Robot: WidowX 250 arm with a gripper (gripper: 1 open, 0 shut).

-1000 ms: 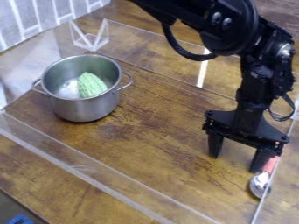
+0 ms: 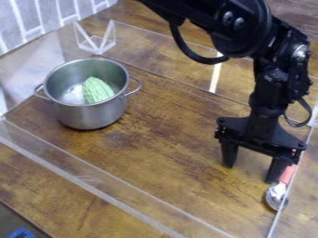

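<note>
My black gripper (image 2: pixel 252 152) points down at the right side of the wooden table (image 2: pixel 147 169), its two dark fingers spread apart and low over the surface. Just beside the right finger, a small silver object (image 2: pixel 276 195) with a pinkish-red part lies near the right edge, partly hidden behind the gripper. On the left stands a steel pot (image 2: pixel 87 109) with two handles, holding a pale green striped item (image 2: pixel 99 91) that looks like a vegetable.
Clear plastic strips or panels run along the table's sides. A blue object (image 2: pixel 18 232) sits at the bottom left corner. The middle of the table between pot and gripper is clear.
</note>
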